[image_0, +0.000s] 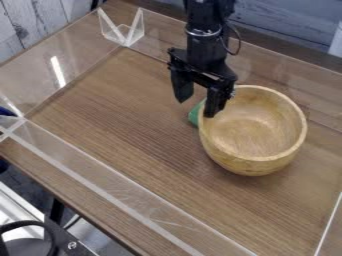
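My black gripper (201, 92) hangs at the upper middle, open, with its fingers spread over the left rim of a large wooden bowl (253, 140). A small green object (195, 114) lies against the bowl's left side, just below the gripper and partly hidden by it and the bowl. I cannot tell what the green object is. The bowl looks empty.
The wooden table (94, 130) is mostly clear to the left and front. Clear strips and a clear bracket (123, 30) sit at its edges. Black cables (27, 236) lie at the lower left.
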